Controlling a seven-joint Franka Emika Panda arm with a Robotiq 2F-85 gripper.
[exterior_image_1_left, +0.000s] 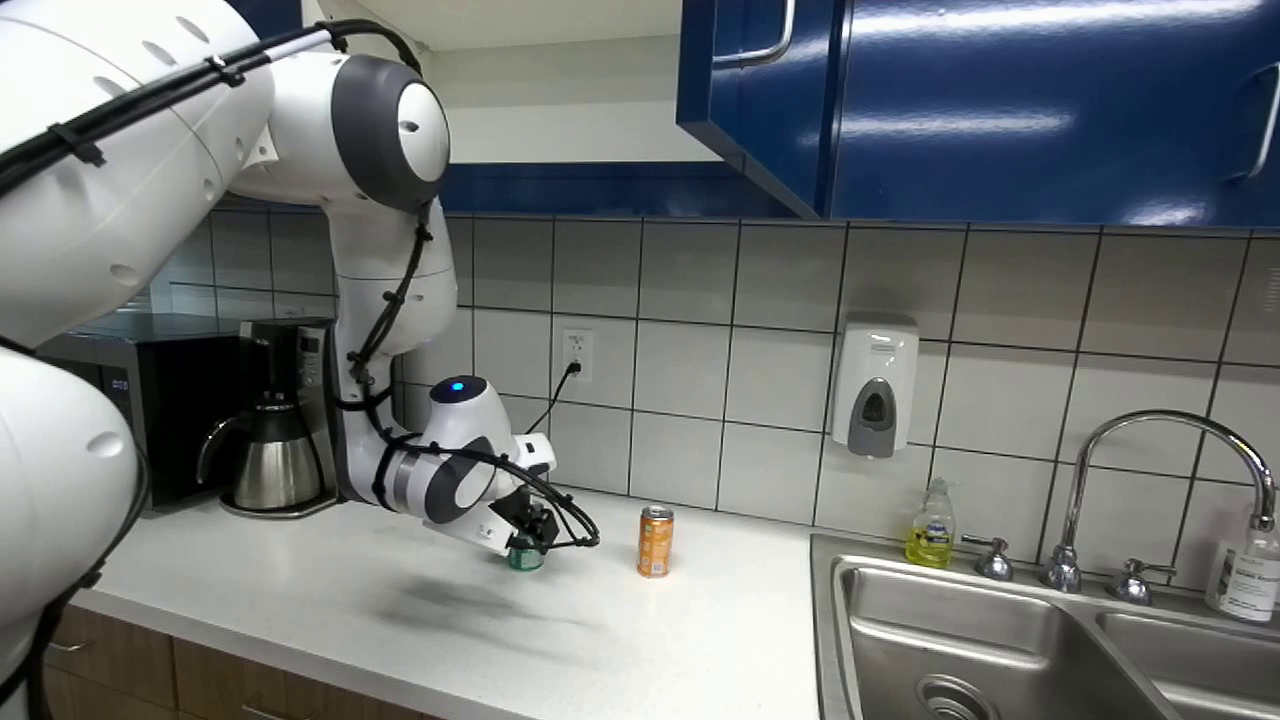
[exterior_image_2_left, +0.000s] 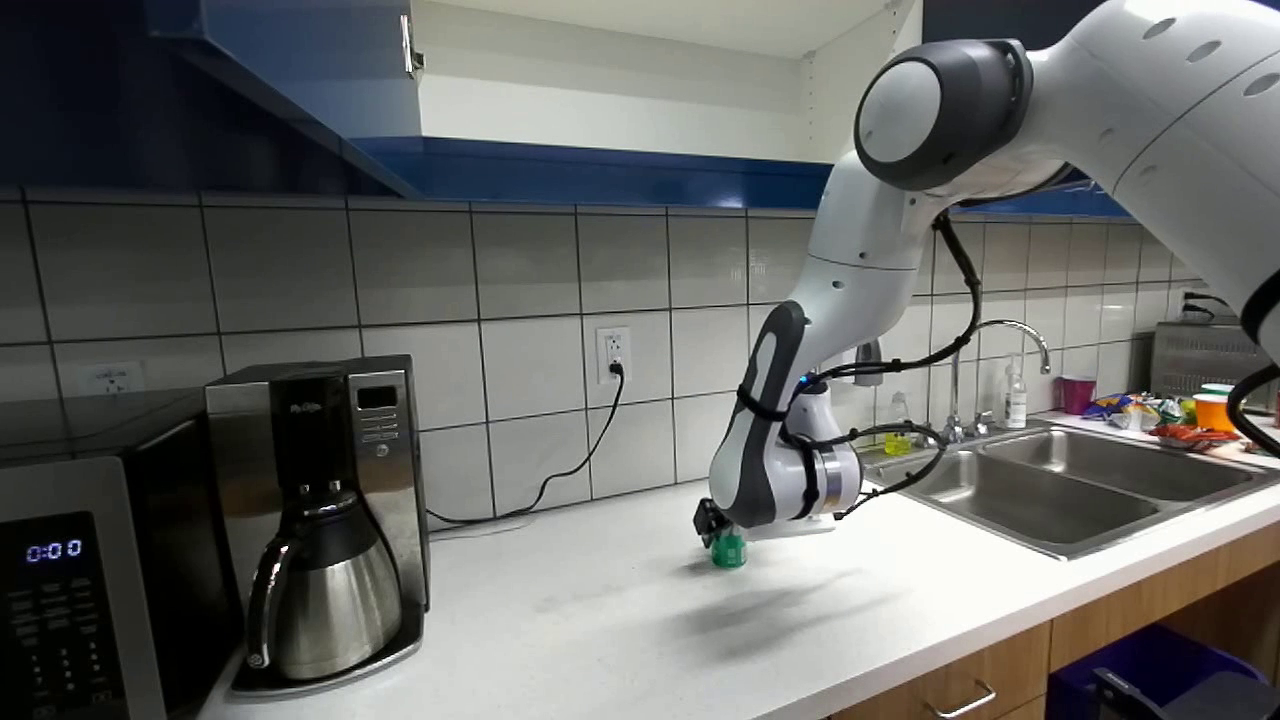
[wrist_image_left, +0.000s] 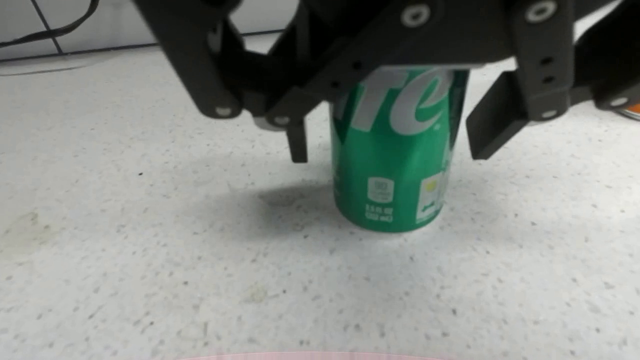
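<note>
A green can (wrist_image_left: 390, 162) with pale lettering stands upright on the white counter (wrist_image_left: 180, 270). My gripper is open around it, one finger on either side. In the wrist view a gap shows between the can and each of the fingertips (wrist_image_left: 298, 141). The can's top is hidden behind the gripper's dark linkage. From outside, only the lower part of the green can (exterior_image_1_left: 525, 559) shows beneath the gripper (exterior_image_1_left: 529, 528); the other exterior view shows the same, with the can (exterior_image_2_left: 728, 551) under the hand.
An orange can (exterior_image_1_left: 655, 541) stands to the right of the green one. Further right is the steel sink (exterior_image_1_left: 960, 612). A coffee maker (exterior_image_2_left: 324, 516) and a microwave (exterior_image_2_left: 72, 576) stand at the left. Bare counter lies between and in front.
</note>
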